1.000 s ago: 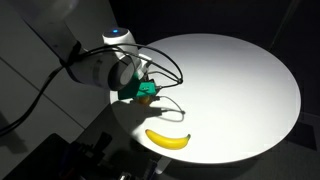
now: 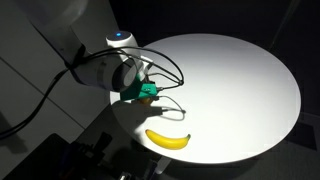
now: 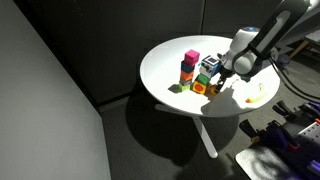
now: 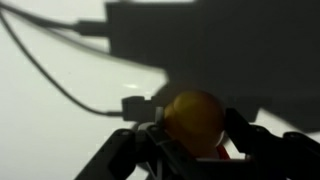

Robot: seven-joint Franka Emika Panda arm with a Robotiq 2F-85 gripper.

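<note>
A round orange object point(image 4: 195, 118) sits between the fingers of my gripper in the wrist view, and the gripper is shut on it. In exterior view 1 a bit of the orange object point(image 2: 148, 99) shows under the green part of the arm's end, low over the white table point(image 2: 225, 85). A yellow banana point(image 2: 167, 140) lies near the table's front edge, apart from the gripper. The fingertips are hidden in exterior view 1.
In exterior view 2 a stack of coloured blocks point(image 3: 187, 72) stands beside the arm's end, with other small coloured things close to it. Dark cables loop from the arm. Much of the white tabletop is bare.
</note>
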